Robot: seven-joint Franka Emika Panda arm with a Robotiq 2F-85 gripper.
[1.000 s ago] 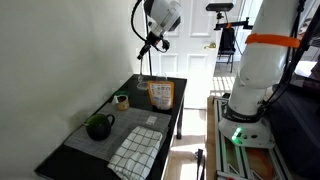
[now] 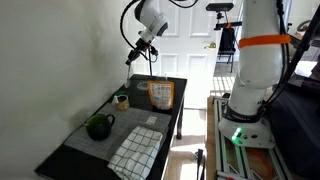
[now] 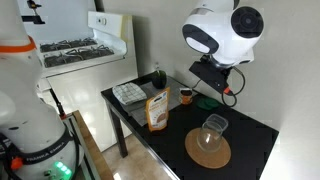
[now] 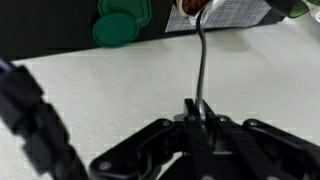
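A thin metal utensil handle [image 4: 203, 65] is held in my shut gripper and runs up toward the top of the wrist view. Its far end is still above the mug [image 4: 190, 10], where brown bits show; it does not touch them. In the first exterior view, my gripper [image 2: 133, 58] is above and behind the mug [image 2: 122, 103], with the utensil [image 2: 128, 75] hanging down toward it. The second exterior view shows the mug [image 3: 187, 96] beside the wall, below the arm.
An orange-and-white bag [image 3: 157, 110] stands near the table's front edge. A clear container [image 3: 211, 132] rests on a round board [image 3: 205, 154]. Green lids [image 4: 116, 29] lie beside the mug. A dark green pot [image 2: 99, 127] and checked cloth [image 2: 134, 151] occupy the other end.
My gripper has moved left in the first exterior view with the utensil, from over the clear container's area to the mug. The mug and other tabletop things look unmoved.
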